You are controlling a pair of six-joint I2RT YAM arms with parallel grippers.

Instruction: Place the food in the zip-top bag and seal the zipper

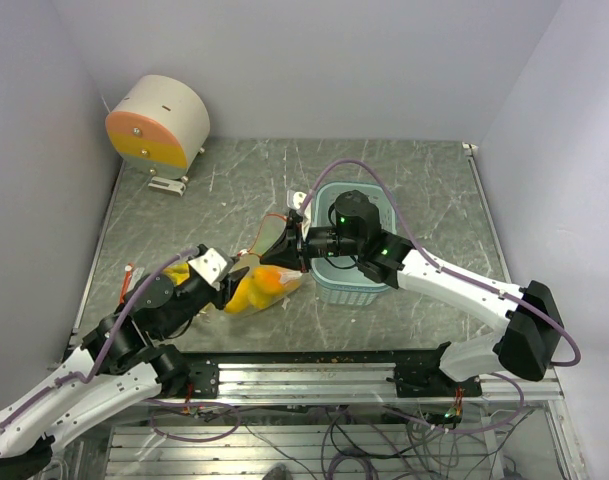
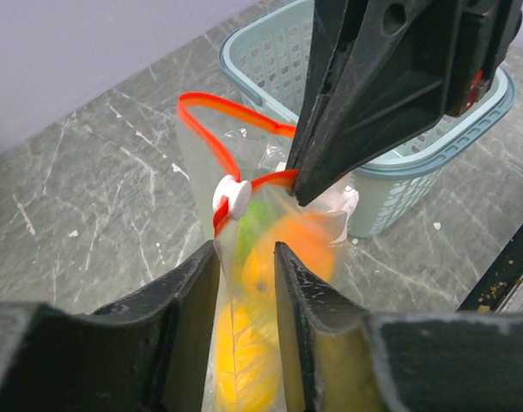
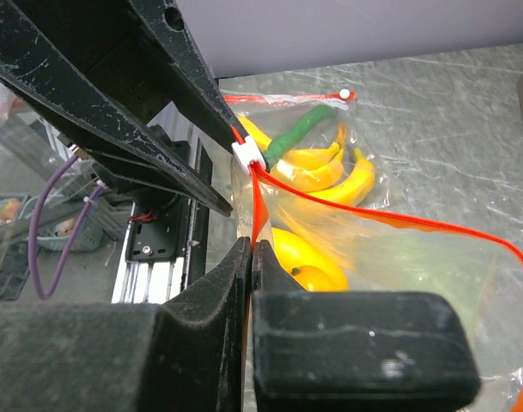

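Observation:
The clear zip bag with orange edge (image 1: 267, 290) lies mid-table, yellow and orange food inside, green showing in the left wrist view. Its white slider (image 2: 238, 196) is at the top corner. My right gripper is shut on the bag's orange zipper edge (image 2: 274, 180). My left gripper is part open beside the slider end of the bag, its fingertips just below the slider; whether they touch the plastic I cannot tell.
A pale blue basket (image 1: 349, 295) stands behind the right arm. A second bag with bananas and a green item (image 3: 317, 172) lies at the left. A white rounded box (image 1: 156, 125) stands at the back left.

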